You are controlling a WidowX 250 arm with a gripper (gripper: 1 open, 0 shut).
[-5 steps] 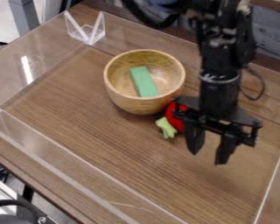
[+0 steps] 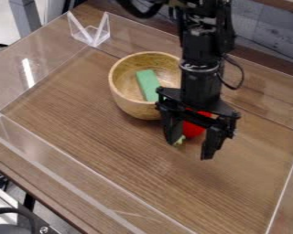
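My black gripper point(image 2: 190, 132) hangs over the wooden table in the middle of the view, its two fingers wide apart, open. Beneath and between them sit a red object point(image 2: 197, 122) and a small light green object point(image 2: 179, 140), both partly hidden by the gripper. Whether the fingers touch either one I cannot tell.
A tan bowl point(image 2: 124, 91) holding a green block point(image 2: 148, 85) stands behind and left of my gripper, close to it. A clear plastic container point(image 2: 91, 26) is at the back left. The table's front and left are clear.
My gripper has moved left from the right side, so that it now stands over the red object and the light green one. The bowl has not visibly moved.
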